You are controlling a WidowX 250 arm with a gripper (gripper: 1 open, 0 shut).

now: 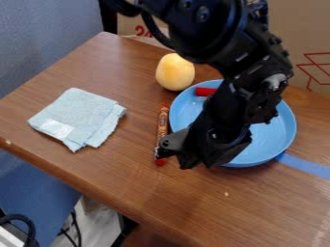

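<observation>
My black gripper (178, 150) hangs low over the left edge of the blue plate (268, 135), partly covering an orange crayon (162, 120) that lies on the table just left of the plate. Whether the fingers are open or closed on anything cannot be told. A red object (204, 92) sits on the plate's back part, largely hidden by the arm.
A yellow fruit-like object (175, 71) stands behind the plate. A folded pale blue cloth (77, 118) lies on the left of the wooden table (142, 203). A cardboard box is at the back. The front of the table is clear.
</observation>
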